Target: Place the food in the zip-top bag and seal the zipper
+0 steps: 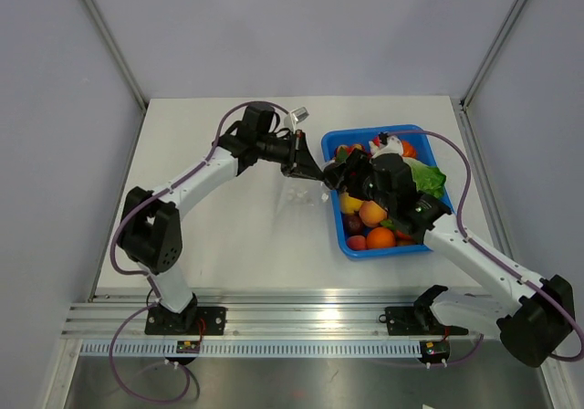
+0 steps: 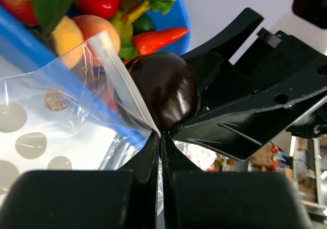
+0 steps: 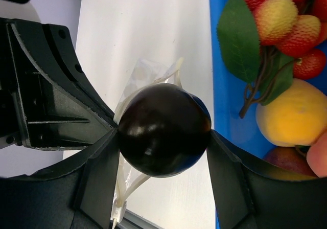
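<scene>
My right gripper is shut on a glossy dark eggplant-like food (image 2: 163, 88), held at the mouth of the clear zip bag (image 2: 61, 106), just left of the blue bin. My left gripper is shut on the bag's zipper edge, right beside that dark food. In the top view both grippers meet over the bag, which is mostly hidden and faint there.
The blue bin (image 1: 392, 253) of mixed fruit and vegetables (image 1: 380, 238) fills the right of the table. The table's left and front (image 1: 210, 254) are clear.
</scene>
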